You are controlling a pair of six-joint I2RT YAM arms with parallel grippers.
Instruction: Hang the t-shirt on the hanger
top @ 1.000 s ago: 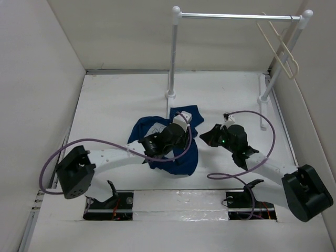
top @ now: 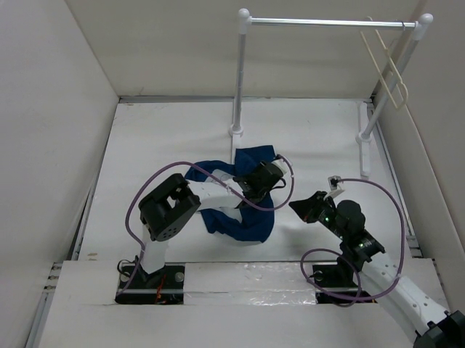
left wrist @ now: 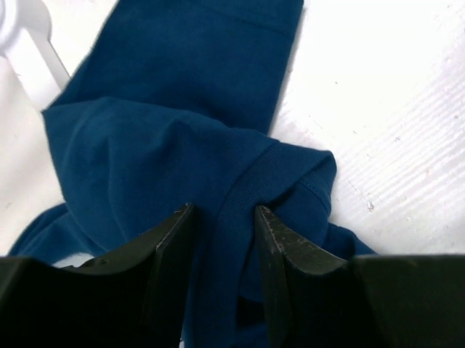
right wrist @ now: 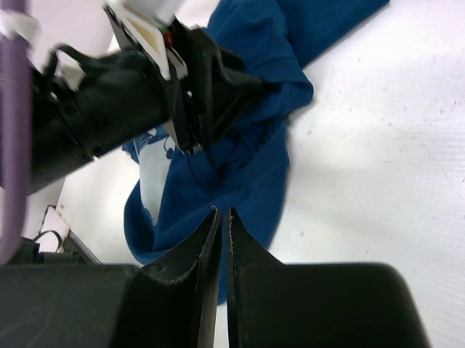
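A crumpled navy t-shirt (top: pixel 247 225) with a pale print lies on the white floor. My left gripper (top: pixel 275 181) is over its right part; in the left wrist view its fingers stand a little apart above a fold (left wrist: pixel 160 159). Whether cloth is pinched between them I cannot tell. My right gripper (top: pixel 298 208) is right of the shirt, its fingertips (right wrist: pixel 216 217) close together, with a narrow gap and nothing visible held. A cream hanger (top: pixel 403 94) hangs at the right end of the metal rail.
The rail (top: pixel 320 22) stands on white posts at the back, with feet on the floor. Bare floor (top: pixel 152 127) lies at the back left and right of the shirt. Purple cables loop over both arms.
Over the last second my left arm has shifted and its gripper moved right over the shirt. My right gripper has moved slightly right and down in the top view, its arm swinging rightward.
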